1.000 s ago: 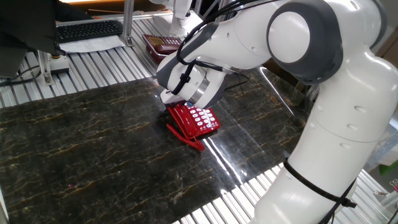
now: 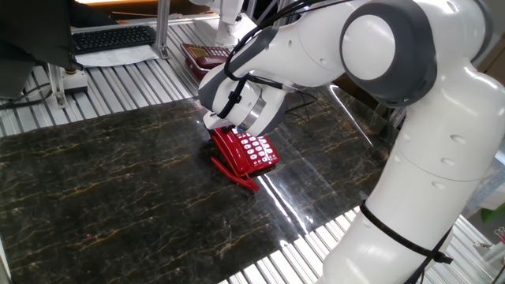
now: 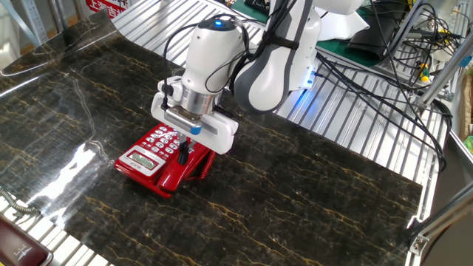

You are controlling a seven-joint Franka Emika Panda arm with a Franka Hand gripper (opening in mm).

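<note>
A red desk telephone with white keys and a small display stands on the dark marble-patterned mat. Its red handset lies along the cradle side of the base, on the mat rather than across the cradle. In exterior view 2 my gripper is directly over the phone, pointing down, with its dark fingertips close together between the keypad and the cradle. It looks shut, and nothing shows between the fingers. Whether the tips touch the phone cannot be made out. The hand hides part of the phone's top in exterior view 1, and the fingers are out of sight there.
Wide bare stretches of the mat surround the phone. Beyond it, on the slatted metal table, are a second, dark red phone and a black keyboard. Loose cables lie along the slats.
The arm has shifted very slightly over the last second, with the hand staying over the phone. Neither the phone nor its handset has visibly moved.
</note>
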